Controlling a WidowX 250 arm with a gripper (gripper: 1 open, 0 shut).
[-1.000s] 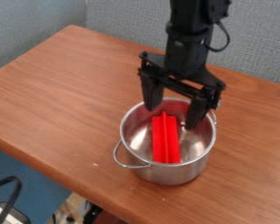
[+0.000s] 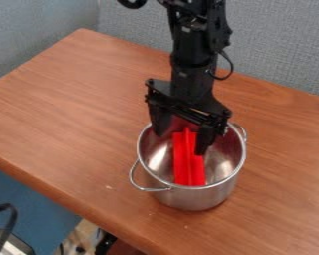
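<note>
A steel pot point(image 2: 215, 194) with two wire handles stands on the wooden table. Inside it lies a bright red elongated object point(image 2: 189, 167), upright in the view. My black gripper point(image 2: 183, 133) reaches down into the pot from above, open, its fingers around the upper end of the red object; whether they touch it is hidden.
Bare wooden table point(image 2: 63, 100) spreads to the left and right of the pot. A grey padded wall point(image 2: 282, 45) runs behind it. At the lower left, past the table edge, are a blue surface and some cables.
The gripper has moved slightly left, and its open fingers have come lower over the red object. The pot has stayed in place.
</note>
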